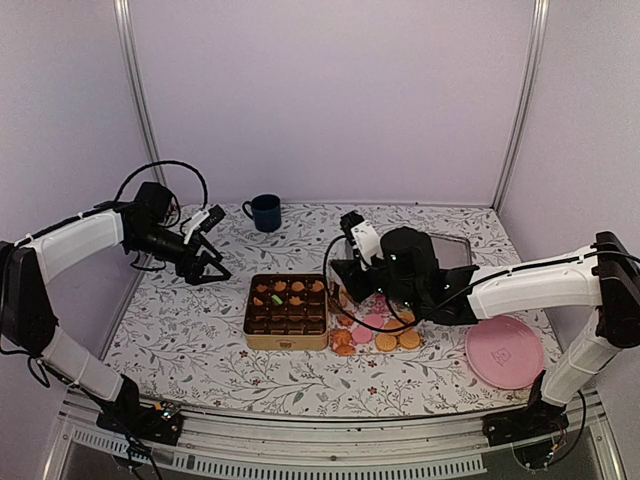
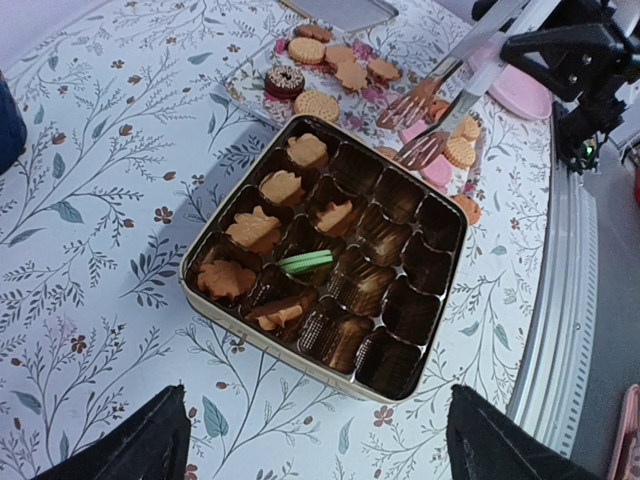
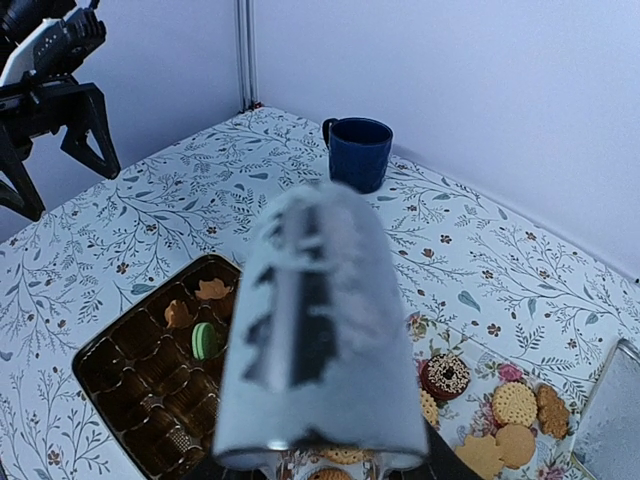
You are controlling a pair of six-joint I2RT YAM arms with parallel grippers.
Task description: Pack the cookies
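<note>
The compartment box (image 1: 285,340) holds several brown cookies and a green one (image 2: 305,261). To its right, a floral sheet (image 2: 247,90) carries loose cookies, including a sprinkled ring (image 3: 445,376), round and pink ones. My right gripper (image 1: 340,290), holding slotted metal tongs, hangs over these cookies beside the box. My left gripper (image 1: 208,268) stands open and empty left of the box.
A blue mug (image 1: 265,212) stands at the back. A metal tray (image 3: 615,410) lies behind the cookies, and a pink plate (image 1: 504,350) at the front right. The table left and front of the box is clear.
</note>
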